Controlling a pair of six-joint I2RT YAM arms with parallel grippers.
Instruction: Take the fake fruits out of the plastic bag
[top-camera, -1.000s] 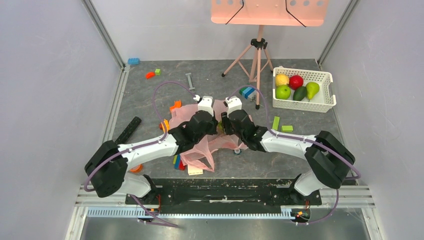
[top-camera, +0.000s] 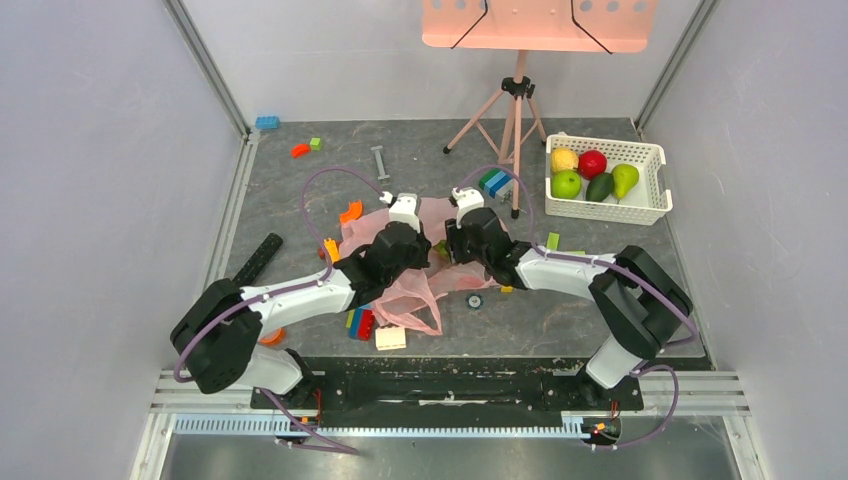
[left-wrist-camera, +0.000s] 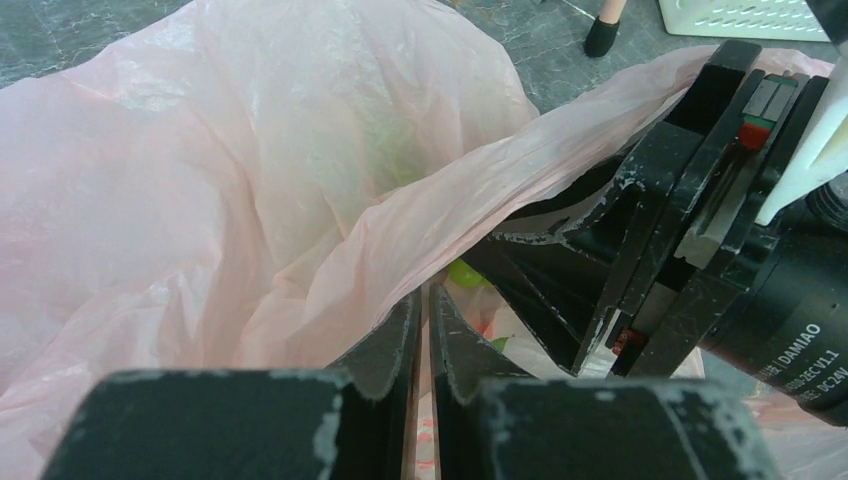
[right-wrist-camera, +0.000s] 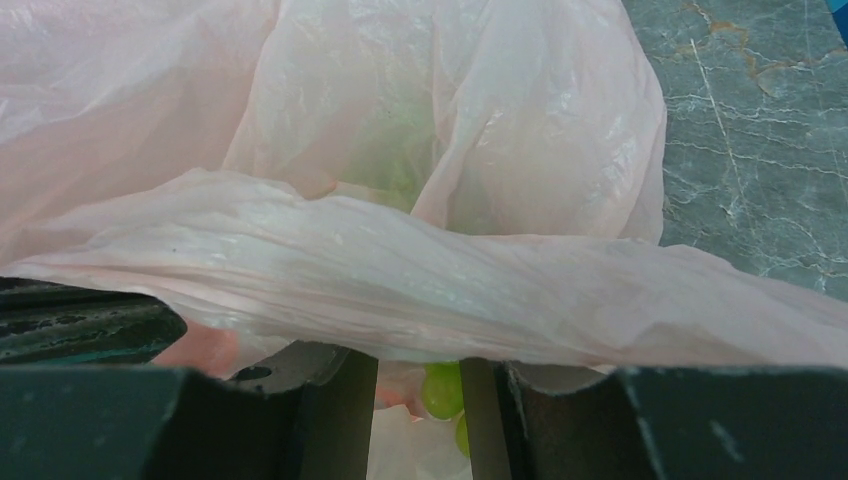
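Observation:
The pink translucent plastic bag (top-camera: 410, 295) lies crumpled in the middle of the floor, both grippers at its mouth. My left gripper is shut on the bag's thin film near the rim. Under the lifted rim reach the parted fingers of my right gripper, open with nothing held. Small round green fruits (right-wrist-camera: 441, 390) show beyond and between those fingers, inside the bag. Green also shines faintly through the film in both wrist views. From above, a yellow-green fruit (top-camera: 442, 250) peeks out between the grippers; the rest of the bag's contents is hidden.
A white basket (top-camera: 605, 210) at the back right holds several fruits. The pink stand (top-camera: 517, 140) rises behind the bag. Toy blocks (top-camera: 362, 323), a black cylinder (top-camera: 259, 260) and a small round piece (top-camera: 474, 300) lie around. Both grippers are close together.
My left gripper has shifted slightly left and toward the front with the film. The right gripper has moved slightly toward the rear since a second ago, and the bag's lower part has shifted right.

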